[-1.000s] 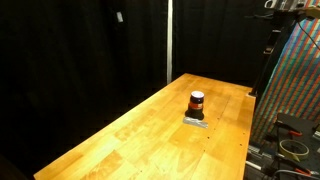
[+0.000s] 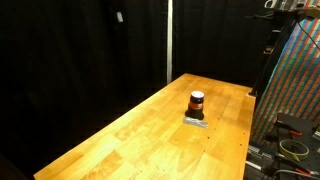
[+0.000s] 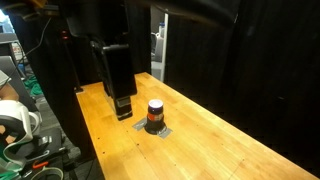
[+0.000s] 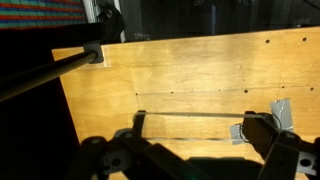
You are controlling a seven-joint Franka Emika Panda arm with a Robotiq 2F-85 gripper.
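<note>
A dark cylindrical container with a white top and a reddish band [image 2: 196, 101] stands upright on the wooden table [image 2: 135, 140]. Silver tape-like strips [image 3: 166, 131] lie on the tabletop at its base. In the wrist view, the fingers of my gripper are wide apart, with only bare wood visible between them. Two silver patches show beside the right finger, which hides most of whatever is there. Exterior view 2 has my dark gripper [image 3: 122, 106] above the table, to the left of the container in that picture; exterior view 1 does not show it.
Most of the tabletop is bare. A dark bar [image 4: 45, 75] reaches the table's edge at a clamp-like fitting [image 4: 93, 50]. Black curtains [image 2: 85, 70] hang behind the table, and equipment with cables [image 2: 292, 150] occupies the floor beyond its right edge.
</note>
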